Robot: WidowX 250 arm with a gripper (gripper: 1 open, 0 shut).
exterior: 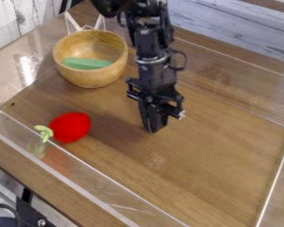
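Note:
The black robot gripper (154,110) hangs down over the middle of the wooden table, its fingertips low near the surface; whether it is open or shut is hard to make out. A red object with a small green top (71,127) lies to the lower left of it. A wooden bowl (114,55) holding a green oblong item (88,64) stands at the upper left, behind and left of the gripper.
The table (216,160) is clear across the right side and front. A clear rail runs along the left front edge, and walls border the back.

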